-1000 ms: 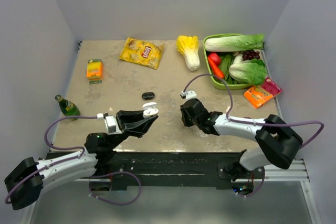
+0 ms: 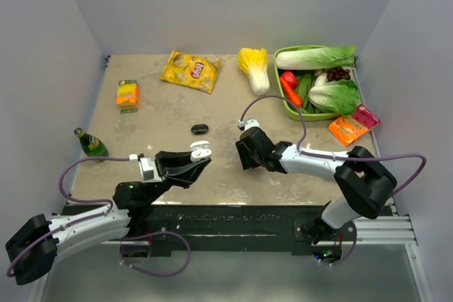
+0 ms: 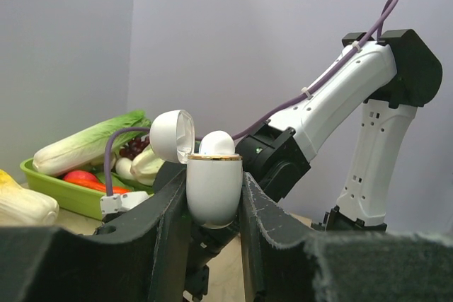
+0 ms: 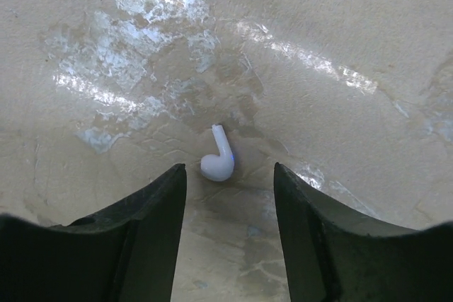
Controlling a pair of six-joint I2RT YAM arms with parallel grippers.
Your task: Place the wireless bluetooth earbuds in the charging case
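Observation:
The white charging case point(image 3: 212, 189), lid point(image 3: 168, 136) flipped open and a rounded white top showing inside, is held upright in my left gripper point(image 2: 199, 160), which is shut on it. My right gripper point(image 2: 244, 152) points down over the middle of the table, to the right of the case. In the right wrist view a single white earbud point(image 4: 218, 164) lies on the table between and just beyond its open fingertips.
A small black object point(image 2: 199, 129) lies above the case in the top view. A chips bag point(image 2: 190, 71), napa cabbage point(image 2: 253, 69) and green vegetable basket point(image 2: 290, 113) stand at the back; a green bottle point(image 2: 92, 145) is at left. The central table is mostly clear.
My right gripper and arm have shifted slightly left and toward the back of the table. The left gripper with the case has stayed almost still.

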